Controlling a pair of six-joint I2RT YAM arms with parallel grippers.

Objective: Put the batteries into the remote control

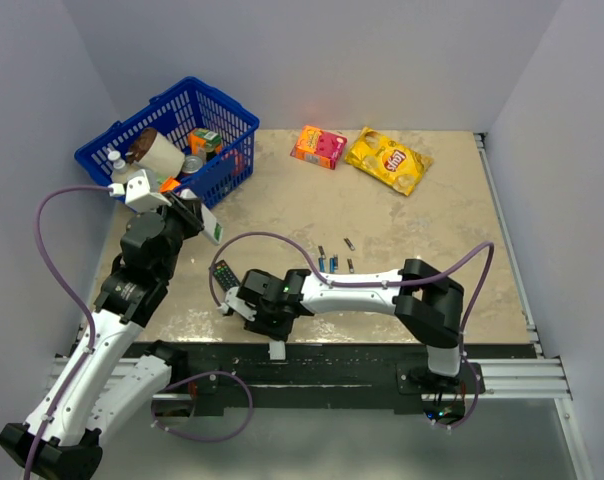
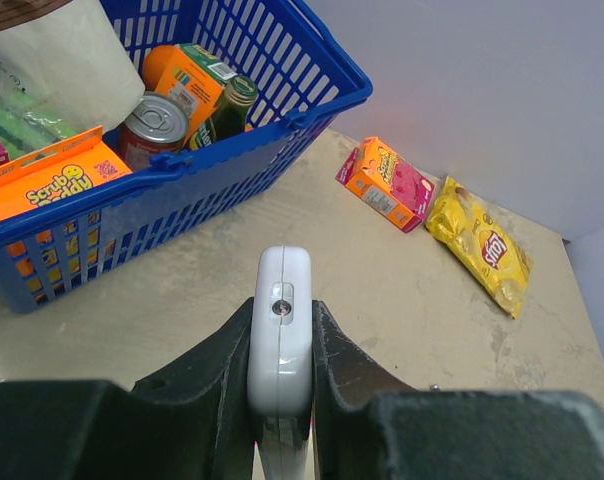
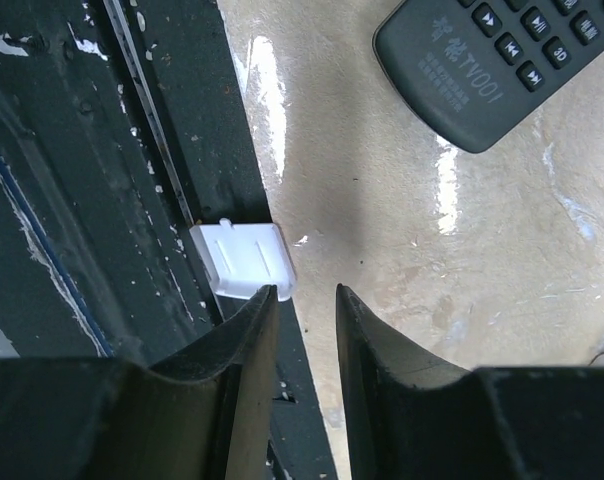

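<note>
My left gripper is shut on a white remote control (image 2: pixel 282 380), seen end-on, with a small screw in its tip. From above, part of the white remote (image 1: pixel 211 228) shows below the left fingers. A small white cover (image 3: pixel 244 258) lies across the dark front edge of the table. My right gripper is open above it, the cover just left of and beyond its fingertips, nothing between them. Several small batteries (image 1: pixel 333 264) lie mid-table, some of them blue.
A black remote (image 3: pixel 472 75) lies near the right gripper. The blue basket (image 1: pixel 237 125) of groceries stands at back left, with an orange-pink box (image 1: pixel 320 146) and a yellow chip bag (image 1: pixel 389 160) at the back. The table's right side is clear.
</note>
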